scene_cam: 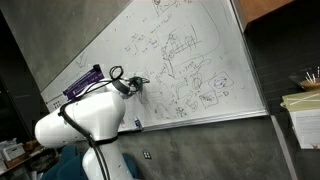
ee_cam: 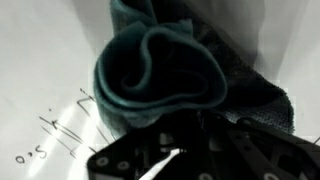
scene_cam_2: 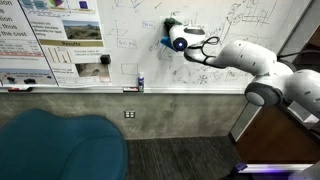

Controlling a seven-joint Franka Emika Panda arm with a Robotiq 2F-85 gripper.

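A dark teal cloth (ee_cam: 165,75), folded into a roll, fills the upper middle of the wrist view. My gripper is shut on it, its black fingers at the bottom of that view. Behind the cloth is the whiteboard (ee_cam: 35,90), with black handwriting beside it. In exterior view 2 the gripper (scene_cam_2: 172,38) is up at the board with the dark cloth in front of it, mostly hidden by the arm. Exterior view 1 shows the gripper (scene_cam: 136,84) against the left part of the whiteboard (scene_cam: 240,88). Whether the cloth presses on the board I cannot tell.
Drawings and writing cover much of the board. A small bottle (scene_cam_2: 140,82) stands on the tray ledge below. Posters (scene_cam_2: 75,40) hang left of the arm, and a teal chair (scene_cam_2: 60,140) is below them. A shelf with papers (scene_cam: 305,115) is at the right.
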